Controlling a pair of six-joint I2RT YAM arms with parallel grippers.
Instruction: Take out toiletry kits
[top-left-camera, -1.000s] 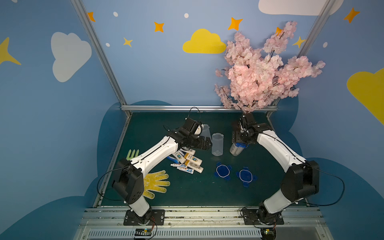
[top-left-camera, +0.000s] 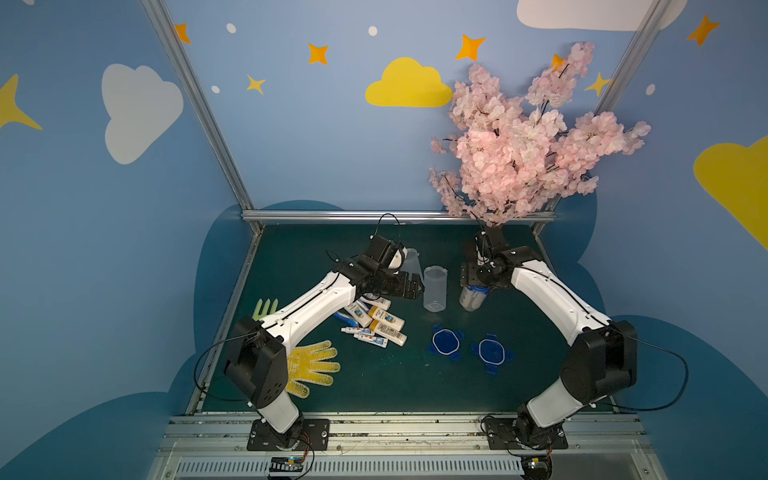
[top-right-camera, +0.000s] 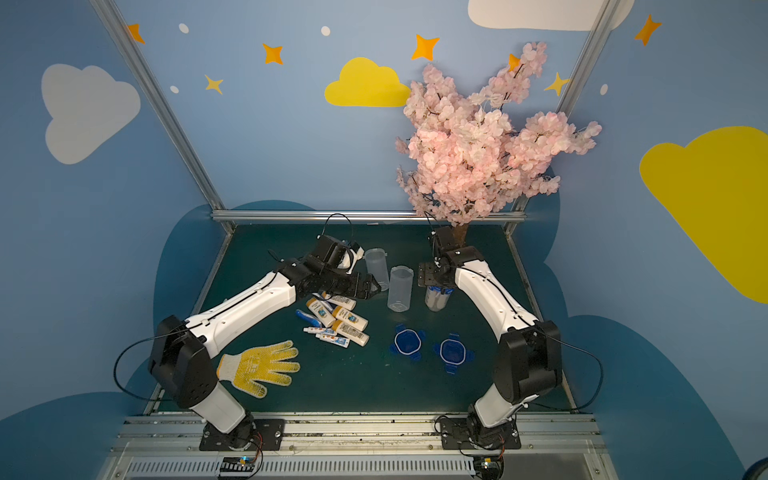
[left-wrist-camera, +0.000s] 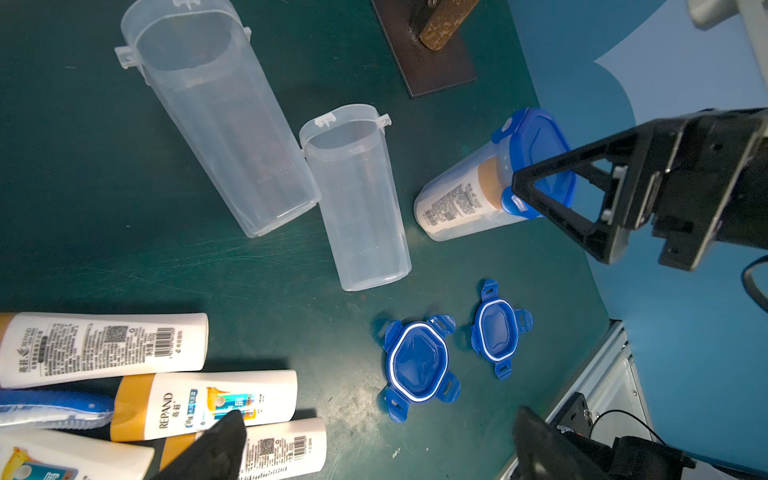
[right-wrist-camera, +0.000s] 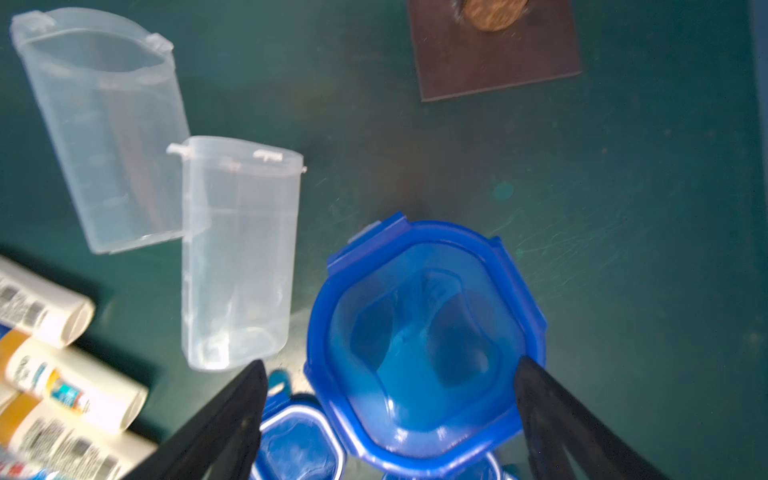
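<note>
A clear container with a blue lid (right-wrist-camera: 424, 344) stands upright under my right gripper, which is open with its fingers on either side of the lid. Through its wall a white bottle (left-wrist-camera: 456, 204) shows in the left wrist view. Two lidless clear containers, a nearer one (top-left-camera: 435, 289) and a farther one (left-wrist-camera: 220, 112), lie side by side between the arms. White bottles with yellow caps (top-left-camera: 388, 317), toothpaste tubes (top-left-camera: 369, 340) and a blue toothbrush (left-wrist-camera: 56, 408) lie loose below my left gripper. That gripper is open and empty.
Two loose blue lids, one left (top-left-camera: 445, 342) and one right (top-left-camera: 491, 352), lie at the front right. A yellow glove (top-right-camera: 260, 368) is at the front left. The blossom tree's base (right-wrist-camera: 496, 52) stands behind the lidded container.
My right gripper has shifted very slightly left over the lidded container. The left arm and the loose items have not moved.
</note>
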